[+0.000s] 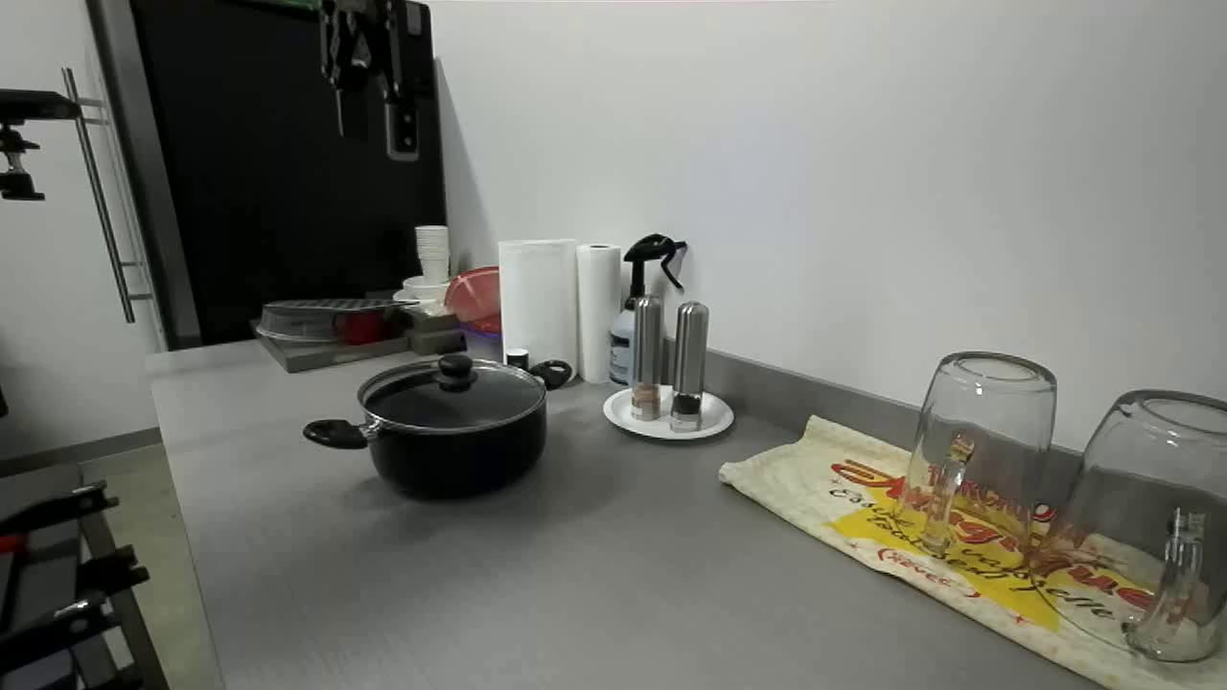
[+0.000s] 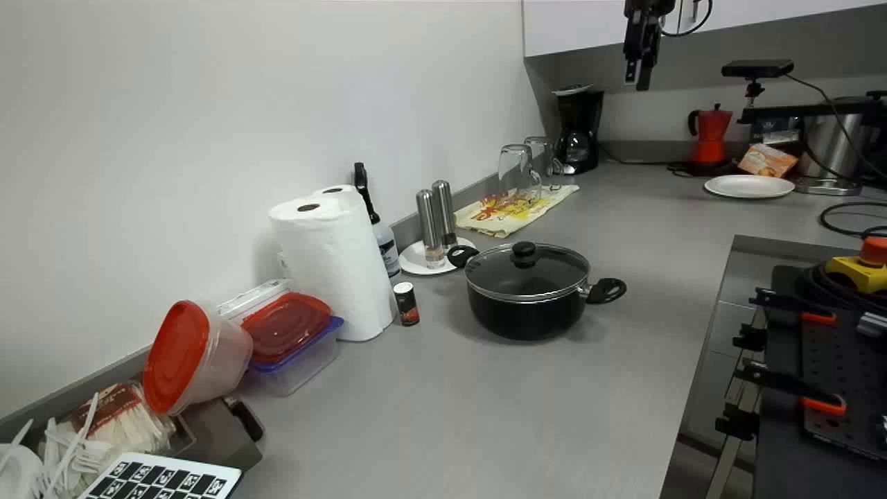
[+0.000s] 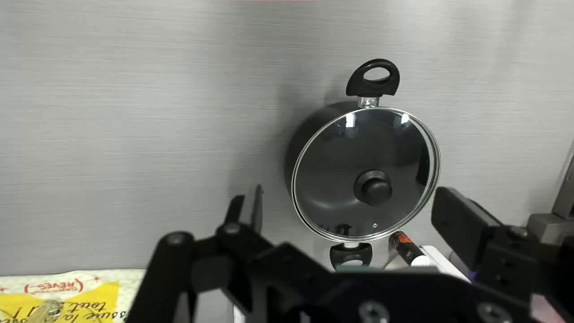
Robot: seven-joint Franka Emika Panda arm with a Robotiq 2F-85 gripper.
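A black pot (image 1: pixel 459 460) with two black handles stands on the grey counter. Its glass lid (image 2: pixel 527 272) sits on top, with a round black knob (image 3: pixel 373 188) in the middle. High above the counter, well clear of everything on it, hangs my gripper (image 1: pixel 374 136). In the wrist view my gripper has its fingers wide apart, with the pot visible far below between them. It is open and empty.
Two steel grinders stand on a white plate (image 1: pixel 622 415) beside the pot. Paper towel rolls (image 2: pixel 328 265) and a small spice jar (image 2: pixel 405 303) are close by. Upturned glass mugs (image 1: pixel 983 460) rest on a printed cloth (image 1: pixel 845 506). Bare counter (image 2: pixel 449 416) lies in front of the pot.
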